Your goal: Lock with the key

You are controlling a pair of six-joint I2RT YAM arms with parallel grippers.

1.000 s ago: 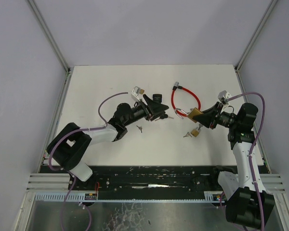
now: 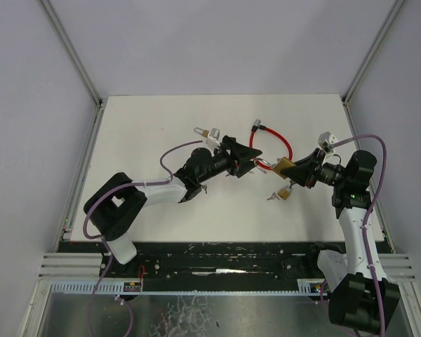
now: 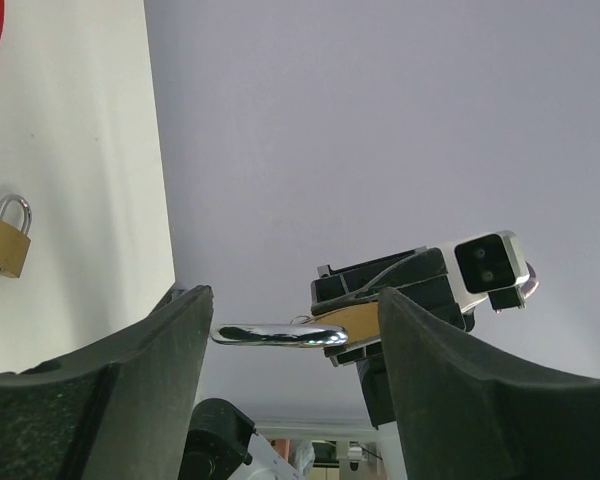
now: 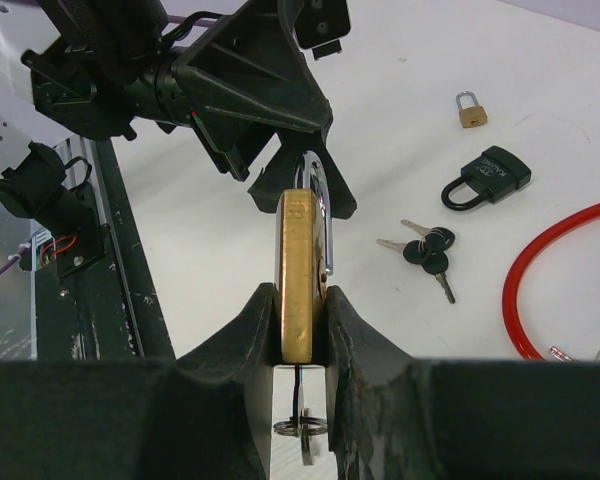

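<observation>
A large brass padlock (image 2: 285,168) is in my right gripper (image 2: 299,169), its body between the fingers. Its silver shackle (image 4: 316,175) points at the left arm, and one leg's end shows beside the body rather than in it. Below the body, in the right wrist view, hangs a key with rings (image 4: 301,427). My left gripper stands open at the shackle's curved end; in its wrist view the shackle (image 3: 280,336) lies between the fingers, with space on the right side. Whether they touch it I cannot tell.
On the white table lie two small brass padlocks (image 4: 472,110), a black padlock (image 4: 490,178), several black-headed keys (image 4: 435,240) and a red cable lock (image 2: 283,137). The table's left part is clear.
My left gripper has moved right, from short of the shackle to around its curved end. The right arm and the padlock look unmoved.
</observation>
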